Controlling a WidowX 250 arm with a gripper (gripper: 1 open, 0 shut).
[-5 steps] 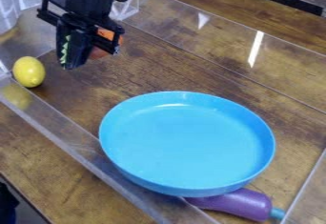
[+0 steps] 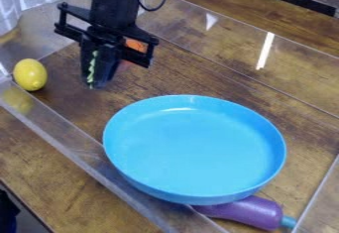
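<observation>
My black gripper (image 2: 97, 68) hangs over the upper left of the wooden board, just right of a yellow lemon-like object (image 2: 30, 74). Its fingers point downward, with the green leafy top of a carrot between them. The carrot's orange body hangs partly hidden behind the gripper. A blue oval plate (image 2: 193, 148) sits at the front centre, and a purple eggplant-like object (image 2: 241, 213) lies beside its lower right edge.
A clear plastic wall (image 2: 54, 138) runs along the left side, with another edge at the lower right. The back middle and back right of the board (image 2: 259, 83) are clear wood.
My gripper has moved a little to the right and down, away from the back left. The plate, yellow object and purple object are where they were.
</observation>
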